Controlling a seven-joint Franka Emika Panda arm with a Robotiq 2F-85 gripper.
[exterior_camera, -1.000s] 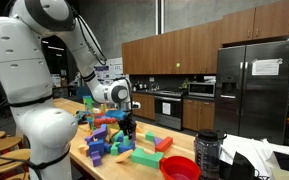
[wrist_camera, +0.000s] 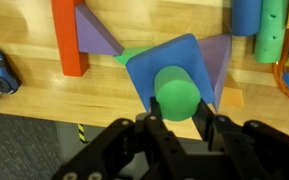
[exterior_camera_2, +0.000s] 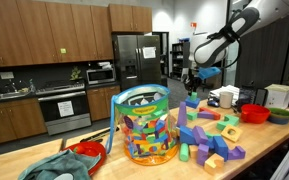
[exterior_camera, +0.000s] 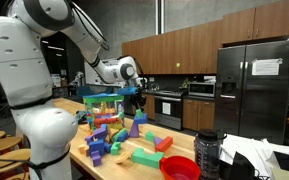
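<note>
A green cylinder [wrist_camera: 176, 92] stands end-on between the fingers of my gripper, which is shut on it in the wrist view. Right behind its far end shows a blue square block [wrist_camera: 144, 75]. Exterior view 1 has the blue block [exterior_camera: 140, 119] just under the green cylinder [exterior_camera: 138, 111], both below my gripper [exterior_camera: 137, 99] and high against the far part of the table. The two pieces are joined. In exterior view 2 the blue block [exterior_camera_2: 192, 101] appears below my gripper [exterior_camera_2: 190, 88].
Loose coloured blocks crowd the table, among them a purple wedge [wrist_camera: 96, 35] and a red bar [wrist_camera: 70, 38]. A red bowl [exterior_camera: 180, 167] and a black canister [exterior_camera: 208, 152] stand to one side. A patterned bucket [exterior_camera_2: 149, 130] holds blocks.
My arm has risen from low among the blocks. The green cylinder and the blue block now appear higher, beneath the gripper.
</note>
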